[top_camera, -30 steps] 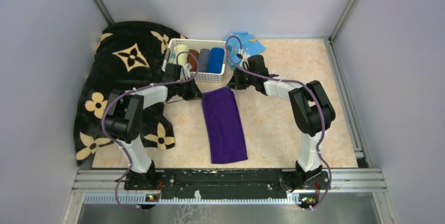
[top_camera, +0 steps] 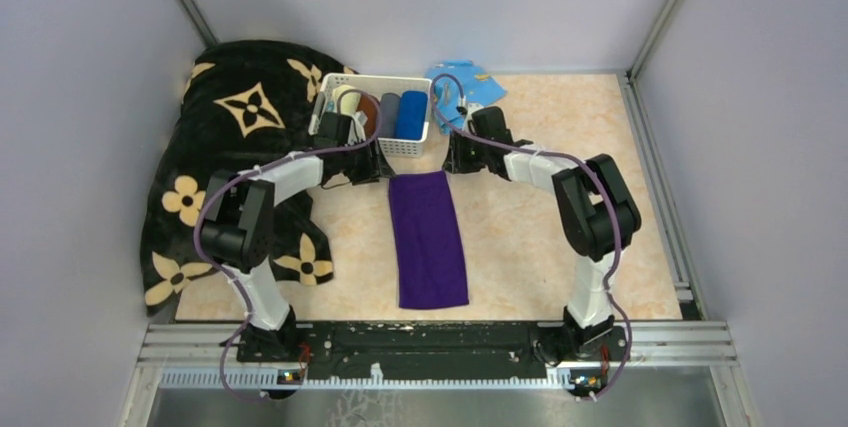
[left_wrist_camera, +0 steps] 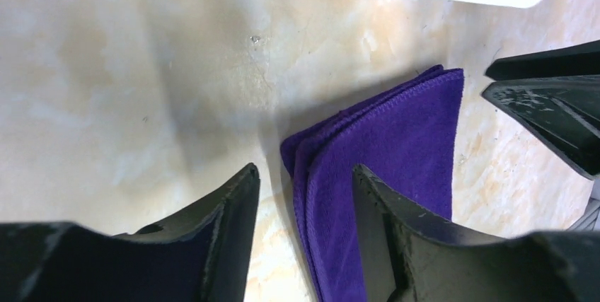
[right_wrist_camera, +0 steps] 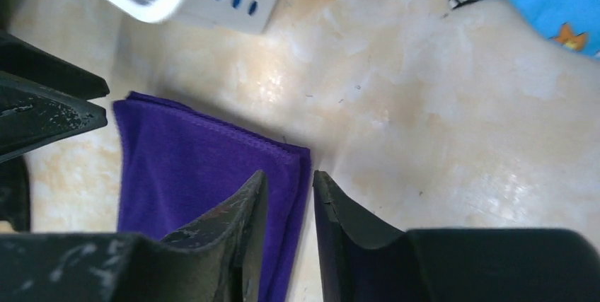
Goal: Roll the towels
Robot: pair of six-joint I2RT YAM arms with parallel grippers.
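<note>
A folded purple towel lies lengthwise on the table, its far edge between my two grippers. At its far left corner is my left gripper; in the left wrist view the fingers are spread, and the towel lies beyond and below them, not pinched. My right gripper stands at the far right corner. Its fingers are parted too, with the towel's corner just ahead of them and nothing gripped.
Behind the towel stands a white basket with several rolled towels, close to both grippers. A light blue cloth lies at the back. A black patterned blanket covers the left side. Bare table is free on the right.
Both grippers have opened at the towel's far corners. The left has moved slightly away from me and right, the right slightly right. The towel's far edge now lies more level.
</note>
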